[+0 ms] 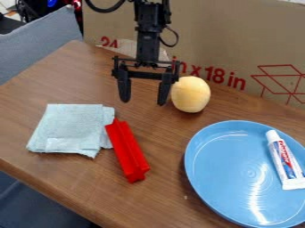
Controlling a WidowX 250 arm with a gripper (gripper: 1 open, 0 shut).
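Note:
My black gripper (144,89) hangs open above the back middle of the table, just left of a pale yellow round object (192,94), with nothing between its fingers. A folded light grey cloth (67,127) lies at the left, with a long red block (127,151) to its right. A blue plate (236,187) sits at the right front, holding a toothpaste tube (284,161).
A large cardboard box (238,40) stands along the back. The wooden table (60,83) is clear at the back left and centre. A grey chair (34,40) is beyond its left edge.

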